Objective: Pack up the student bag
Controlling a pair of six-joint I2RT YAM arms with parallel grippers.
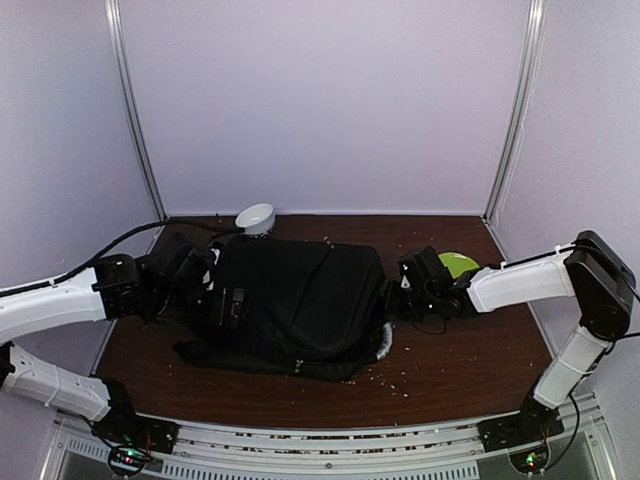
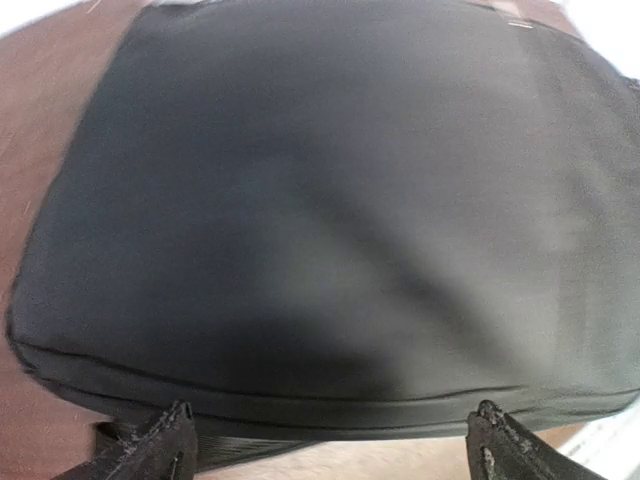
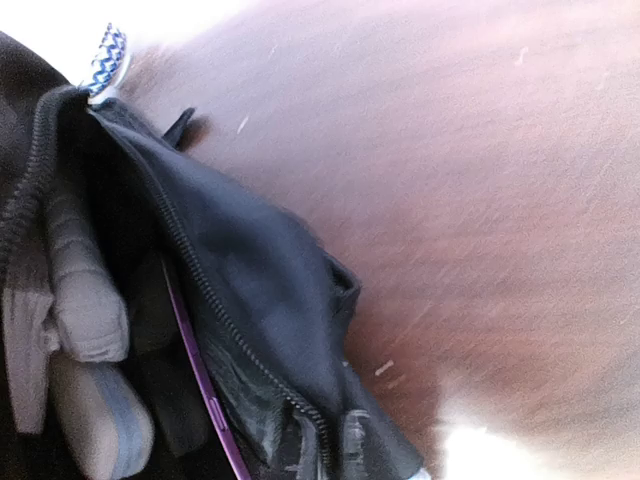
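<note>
The black backpack (image 1: 300, 290) lies on the dark wooden table. My left gripper hovers over its smooth black side (image 2: 310, 220), fingertips apart and empty. My right gripper is at the bag's right side in the top view, its fingers hard to make out. In the right wrist view an open zipped compartment (image 3: 230, 270) shows grey items (image 3: 85, 290) and a purple item (image 3: 195, 355) inside. A blue-and-white patterned strip (image 3: 105, 60) sits at its far end.
A white bowl (image 1: 255, 215) stands at the back left, a green plate (image 1: 460, 262) at the back right, partly behind my right arm. Small crumbs lie on the table near the front. The table is clear at the front right.
</note>
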